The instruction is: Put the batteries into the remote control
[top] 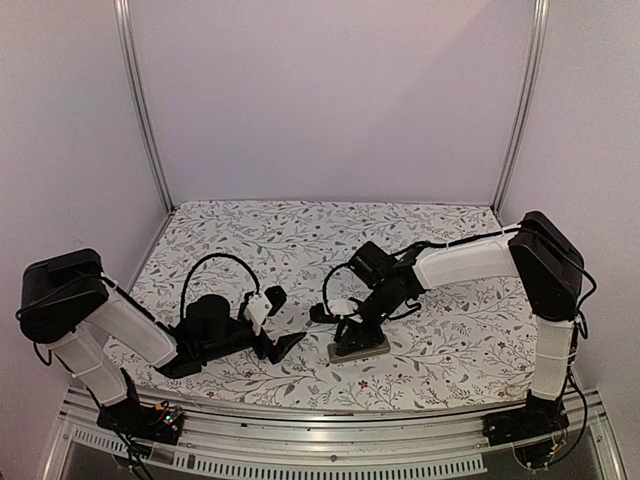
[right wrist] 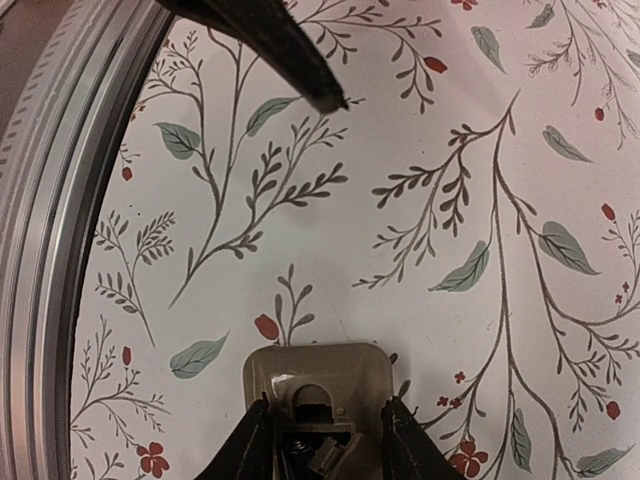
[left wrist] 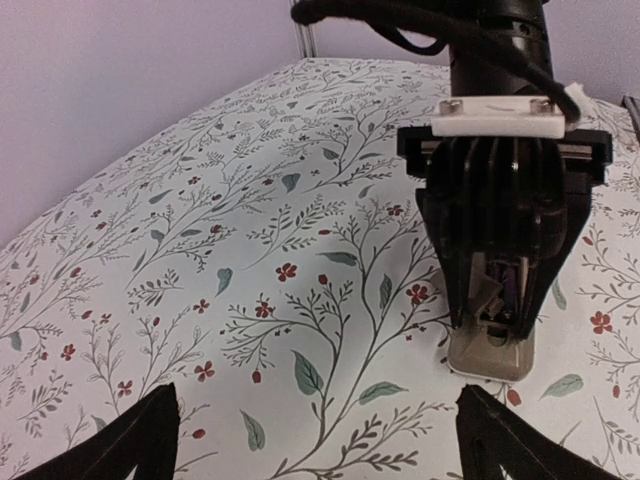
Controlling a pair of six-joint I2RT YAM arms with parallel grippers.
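The remote control (top: pixel 337 354) (left wrist: pixel 490 360) (right wrist: pixel 315 365), a grey-beige body with an open battery compartment, lies on the table near the front middle. My right gripper (top: pixel 352 340) is open over it, fingertips down at either side of the compartment, where something small sits at an angle; whether it is a battery I cannot tell. My left gripper (top: pixel 282 350) stands open to the left of the remote, low over the table, with nothing between its fingers. The right gripper covers much of the remote in the top view.
The floral-patterned table (top: pixel 240 230) is clear behind both arms. A metal rail (top: pixel 330 425) runs along the front edge, close to the remote. Walls stand at the back and sides.
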